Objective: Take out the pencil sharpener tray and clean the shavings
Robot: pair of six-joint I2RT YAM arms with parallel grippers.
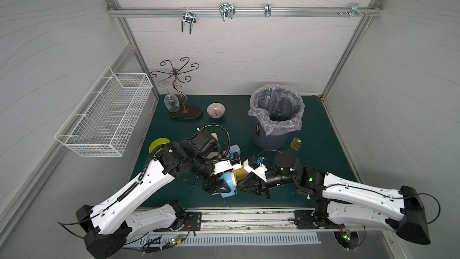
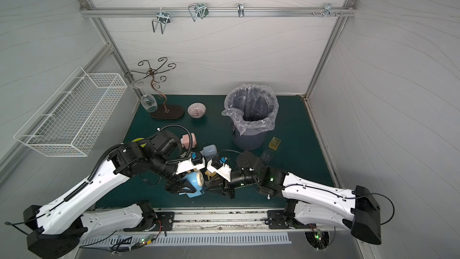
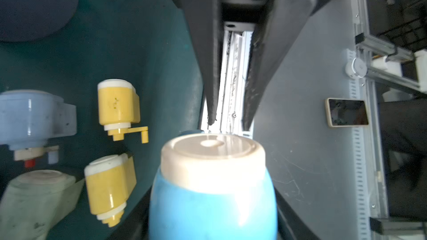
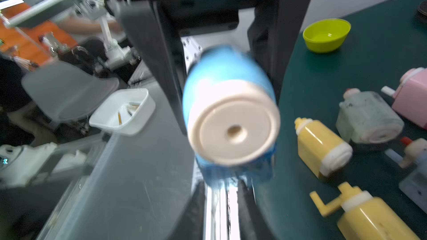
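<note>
My left gripper (image 1: 221,183) is shut on a blue pencil sharpener (image 1: 229,182) with a cream end cap, held over the table's front edge. In the left wrist view the sharpener (image 3: 212,204) fills the bottom; the right gripper's fingers (image 3: 200,53) point down at it from above, narrowly apart at the tips. My right gripper (image 2: 214,184) is close beside the cap, part open. In the right wrist view the cap (image 4: 233,131) faces me, with the left gripper's black fingers behind it. Whether my right fingertips touch the sharpener is unclear.
A lined bin (image 1: 275,136) stands at the back right. Yellow sharpeners (image 3: 116,104), a pale blue one (image 3: 26,120), a pink one (image 4: 411,95) and a greenish one (image 4: 369,120) lie behind the grippers. A lime bowl sits at the left. The table's far right is largely clear.
</note>
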